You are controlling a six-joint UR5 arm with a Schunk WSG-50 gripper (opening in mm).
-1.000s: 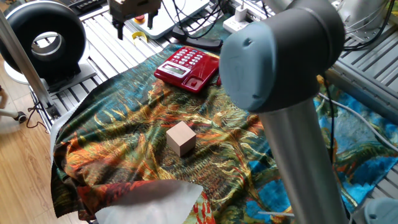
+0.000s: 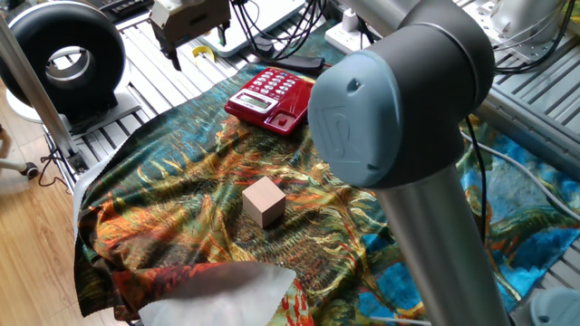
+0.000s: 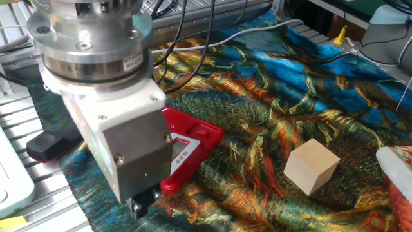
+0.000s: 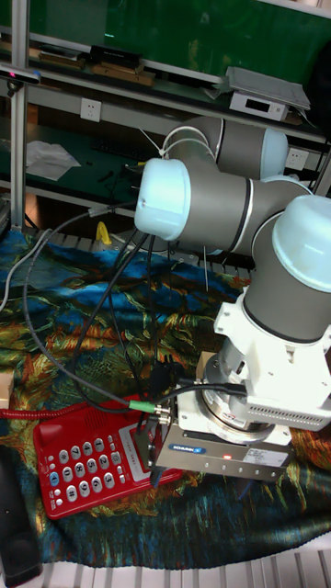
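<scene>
A plain wooden cube rests on the patterned cloth, with bare cloth all round it. In exterior view 2 the same cube sits to the right of my gripper. The red telephone lies farther back on the cloth, its keypad facing up. My gripper hangs at the top edge of exterior view 1, beyond the phone and well away from the cube. Its two dark fingers stand apart with nothing visible between them. In exterior view 2 the gripper body covers part of the phone.
The black handset lies behind the phone, off its cradle. A large black ring-shaped device stands at the left on the slatted table. Loose cables hang near the gripper. Cloth around the cube is free, with a folded pale corner at the front.
My gripper has drifted slightly left and lower in exterior view 1, and the arm's blue-capped joint has shifted left too. Cube and phone have stayed put.
</scene>
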